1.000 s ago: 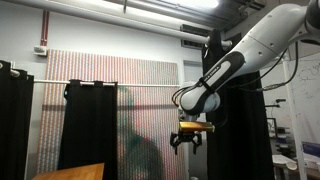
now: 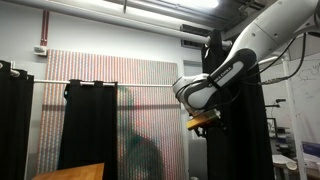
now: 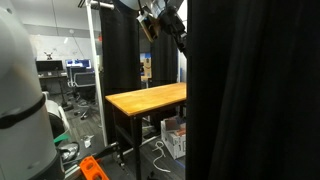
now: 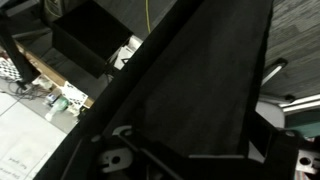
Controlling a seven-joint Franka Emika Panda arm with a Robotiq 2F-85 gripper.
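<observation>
My gripper [image 2: 212,127] hangs high at the right in exterior view 1, in front of a black curtain [image 2: 238,130]. Along the bottom edge of the wrist view the gripper is open, its two dark fingers wide apart. Black cloth [image 4: 205,80] fills the middle of that view behind them, and no held object shows. The wooden table [image 3: 150,98] stands below the arm in exterior view 2, its visible top bare. The fingertips are hard to make out in exterior view 2.
A large black curtain [image 3: 255,90] covers the right of exterior view 2, close to the arm. Beneath the table is a light box [image 3: 173,139] with things in it. Desks and an office chair [image 3: 84,80] stand farther back.
The gripper has swung to the right in exterior view 1, towards the black curtain, and is somewhat higher. The wrist has turned with it. The table and curtains look unchanged.
</observation>
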